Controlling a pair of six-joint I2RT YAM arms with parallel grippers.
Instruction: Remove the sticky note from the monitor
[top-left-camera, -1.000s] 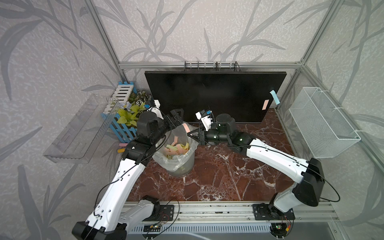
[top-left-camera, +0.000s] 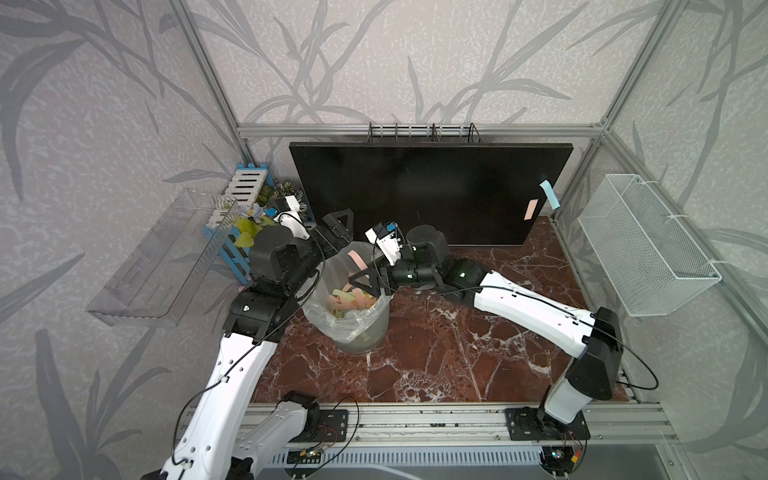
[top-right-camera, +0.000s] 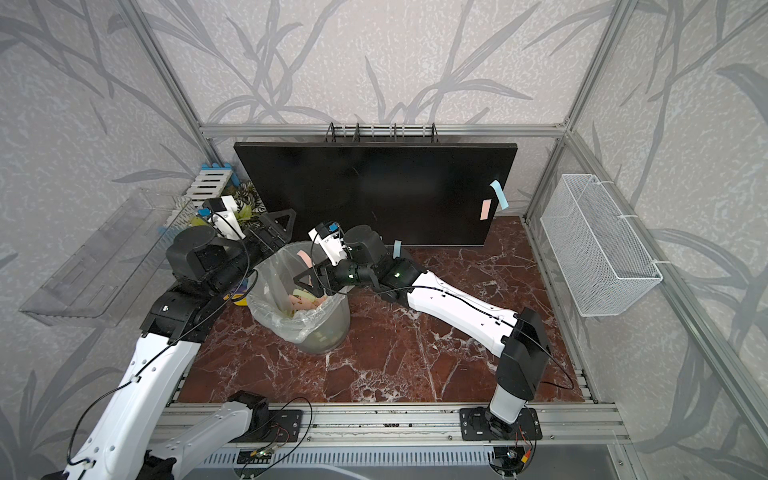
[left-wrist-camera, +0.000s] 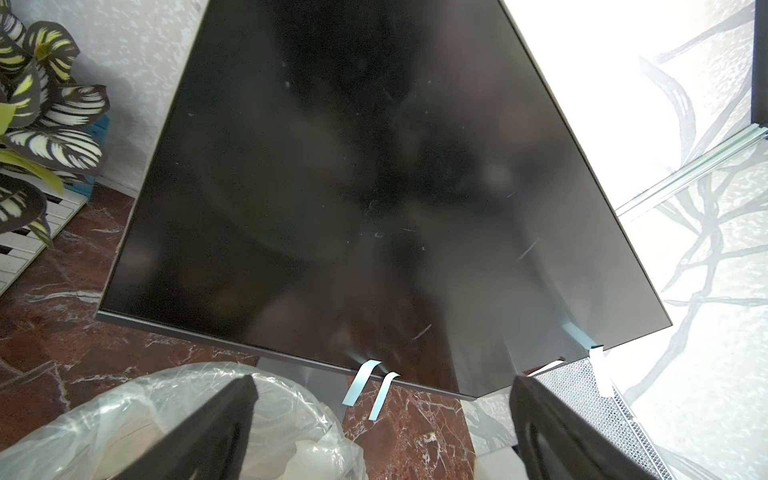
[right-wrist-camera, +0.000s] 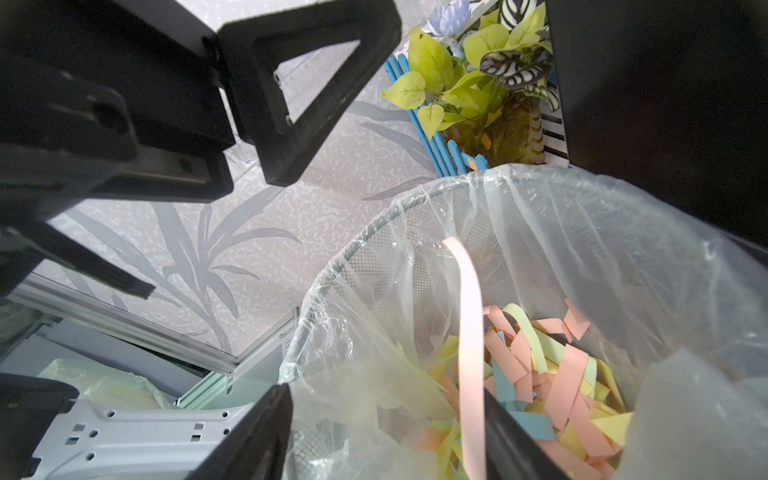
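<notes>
A pink sticky note (right-wrist-camera: 470, 344) stands over the lined bin, against the inner side of one of my right gripper's (top-left-camera: 365, 280) fingers (right-wrist-camera: 516, 440). Those fingers are apart, and the note does not span the gap. Above the bin's left side, my left gripper (top-left-camera: 339, 227) is open and empty, facing the black monitor (left-wrist-camera: 376, 176). On the monitor's lower right are a pink note (top-left-camera: 530, 209) and a blue note (top-left-camera: 549, 194). Two blue strips (left-wrist-camera: 362, 382) hang from its bottom edge in the left wrist view.
The bin (top-left-camera: 360, 336) holds many paper strips (right-wrist-camera: 560, 384). Plants (right-wrist-camera: 480, 80) and a clear plastic basket (top-left-camera: 160, 264) are at left; a white mesh basket (top-left-camera: 648, 248) hangs at right. The red marble table (top-left-camera: 448, 360) is clear in front.
Both arms have moved left over the last second, bringing the right gripper and its pink note over the bin.
</notes>
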